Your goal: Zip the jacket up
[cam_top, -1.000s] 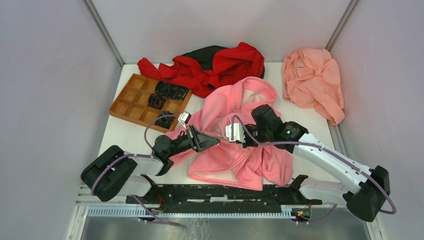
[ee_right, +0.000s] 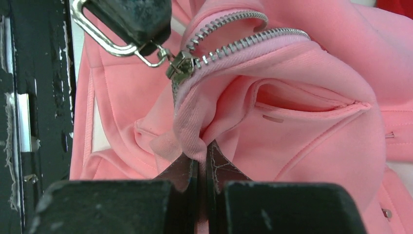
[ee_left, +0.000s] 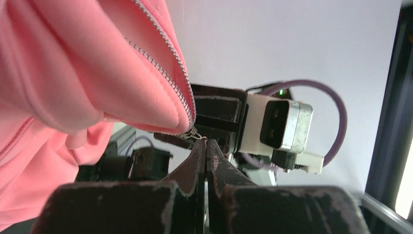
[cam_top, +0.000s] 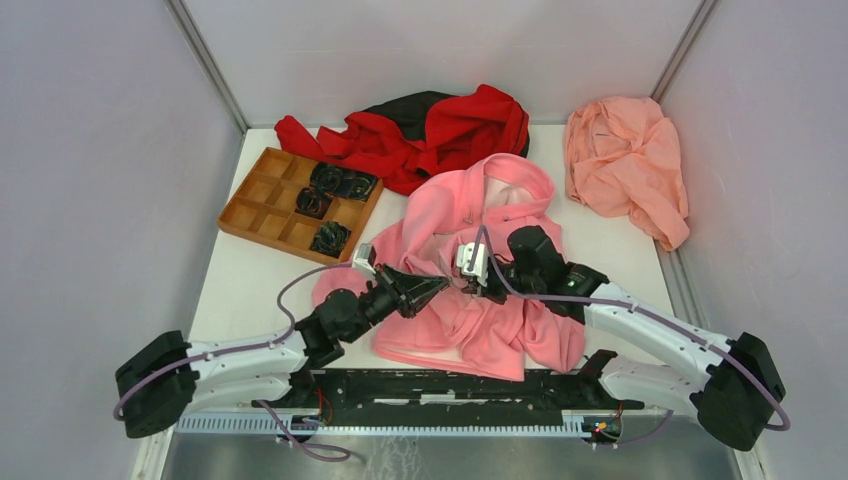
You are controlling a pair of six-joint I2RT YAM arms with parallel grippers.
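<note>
A pink jacket [cam_top: 440,320] lies rumpled across the middle of the table. At its front edge, the silver zipper teeth [ee_left: 168,80] of both sides meet at the slider [ee_right: 180,67]. My left gripper is shut at the metal zipper pull [ee_right: 100,35]. The pull's link runs to those fingertips, and part of its loop is hidden behind a dark finger [ee_right: 141,19]. Below the slider, my right gripper is shut on a fold of the jacket's front edge [ee_right: 190,131]. In the top view both grippers are close together over the jacket.
A wooden tray [cam_top: 232,222] with black coils in several compartments stands at the left. A red garment [cam_top: 480,130] lies at the back and a peach garment [cam_top: 630,165] at the back right. Bare table shows between tray and jacket.
My left gripper has moved a little right, closer to the right one, and its arm has swung round. The right gripper has shifted only slightly.
</note>
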